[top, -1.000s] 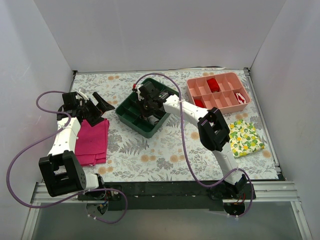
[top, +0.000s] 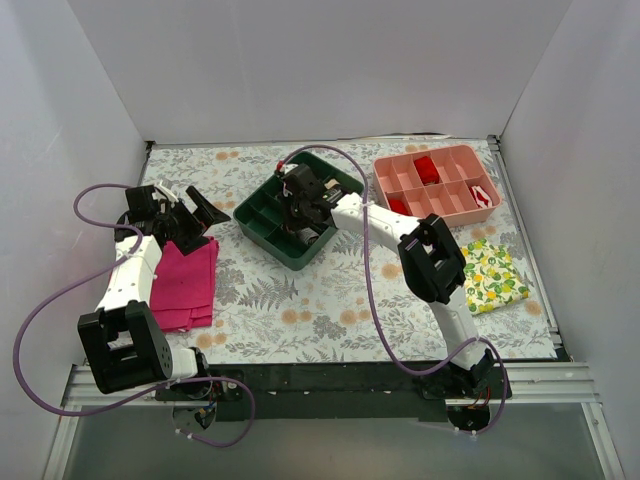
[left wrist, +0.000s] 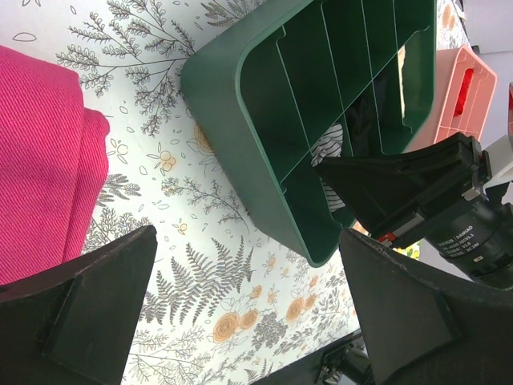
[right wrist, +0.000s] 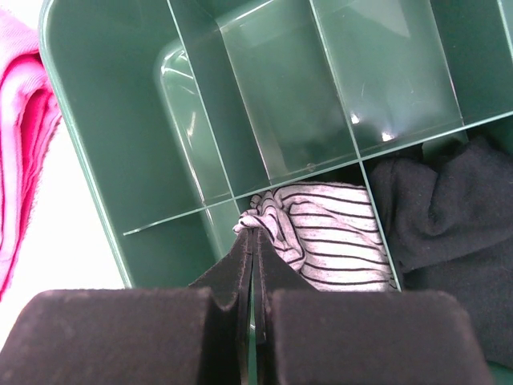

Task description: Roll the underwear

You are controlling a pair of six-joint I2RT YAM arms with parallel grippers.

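A striped, rolled underwear (right wrist: 337,233) lies in a compartment of the green box (right wrist: 88,160). My right gripper is shut, its tips against the bunched left end of the striped cloth; whether any fabric is pinched between them is unclear. From the left wrist view, the right gripper reaches down into the box beside the striped cloth (left wrist: 329,144). Off to the box's left, my left gripper (top: 217,228) hangs open over the table near the pink cloth (top: 185,285), with nothing between its fingers.
Dark cloth (right wrist: 457,216) fills the neighbouring compartment and a beige item lies in another; others are empty. A salmon divided box (top: 440,215) with red items stands at the back right. A yellow lemon-print cloth (top: 490,275) lies at the right. The table's front middle is clear.
My right gripper has shifted slightly to the right, and the green box has slid a little the same way. The left arm stays still.
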